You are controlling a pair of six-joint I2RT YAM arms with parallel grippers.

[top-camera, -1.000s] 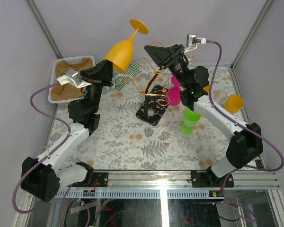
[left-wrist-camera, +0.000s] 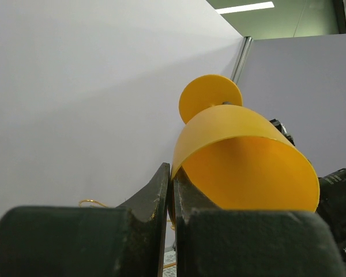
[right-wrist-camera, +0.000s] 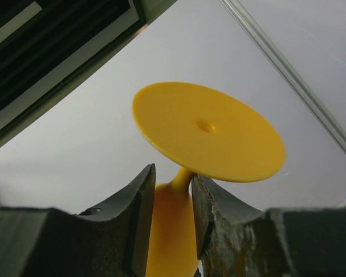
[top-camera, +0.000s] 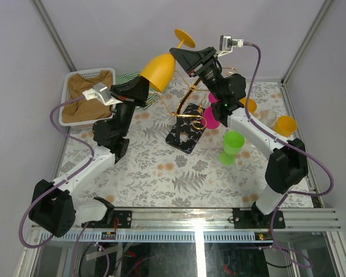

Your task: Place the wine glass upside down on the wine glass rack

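A yellow wine glass [top-camera: 160,70] is held aloft, tilted with its foot up to the right. My left gripper [top-camera: 143,86] is shut on the rim of its bowl; in the left wrist view the left fingertips [left-wrist-camera: 172,173] pinch that rim. My right gripper [top-camera: 176,55] is at the stem, just under the foot [right-wrist-camera: 207,115], its fingers either side of the stem, part open; whether they touch it is unclear. The gold glass rack [top-camera: 183,113], on a black marbled base [top-camera: 179,138], stands below, partly hidden.
Pink, green [top-camera: 233,142], orange [top-camera: 285,126] and clear glasses stand on the right of the patterned table. A white basket [top-camera: 72,121] with brown cloth and a striped cloth lie at back left. The front middle is clear.
The left gripper has carried the glass to the right, and the right gripper has moved left and up to its stem.
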